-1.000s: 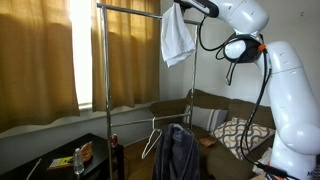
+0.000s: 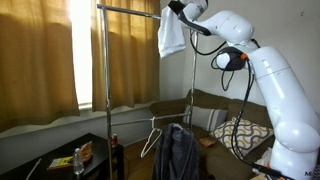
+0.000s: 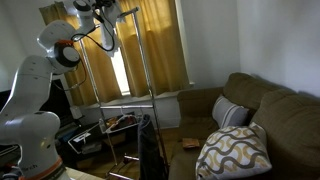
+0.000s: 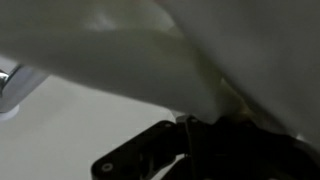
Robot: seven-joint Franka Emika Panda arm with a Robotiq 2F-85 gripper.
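At the top of exterior view 1, a white cloth hangs down from my gripper, which is shut on it. The cloth overlaps the top bar of a metal rack in that view; whether they touch, I cannot tell. Pale folds of the cloth fill much of the wrist view and partly cover the dark gripper, so the fingertips are mostly hidden. Exterior view 2 has the gripper high near the rack's top, cut by the frame edge.
A white hanger and a dark garment hang lower on the rack. Behind stand a brown sofa with patterned cushions and yellow curtains. A dark table with small items is at left.
Over the last second my arm has shifted left and dipped somewhat, its elbow lower now. The white cloth has travelled left with the gripper, still hanging from it.
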